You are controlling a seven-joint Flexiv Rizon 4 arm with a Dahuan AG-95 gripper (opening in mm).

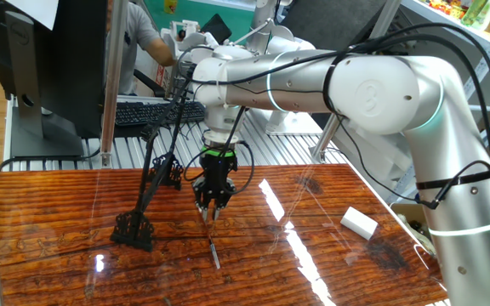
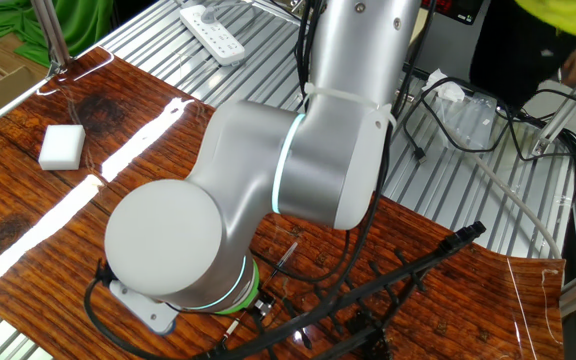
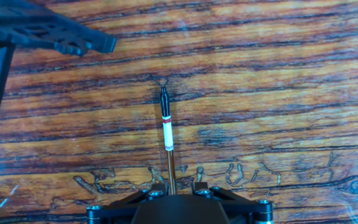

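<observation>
A slim pen point(image 3: 168, 134) with a dark end and a white label lies on the wooden table. In the wrist view it runs from mid-frame down towards my gripper, whose fingers stand apart on either side of its line. The pen's near part is hidden under the gripper body. From the first exterior view, the gripper point(image 1: 209, 216) points down over the back end of the pen point(image 1: 214, 253), open. Whether the fingertips touch the table cannot be made out. The arm largely covers the gripper in the second exterior view.
A black frame point(image 1: 133, 229) stands on the table just left of the gripper, its bar rising close to the arm. A white block point(image 1: 360, 223) lies well to the right. The front of the table point(image 1: 177, 285) is clear.
</observation>
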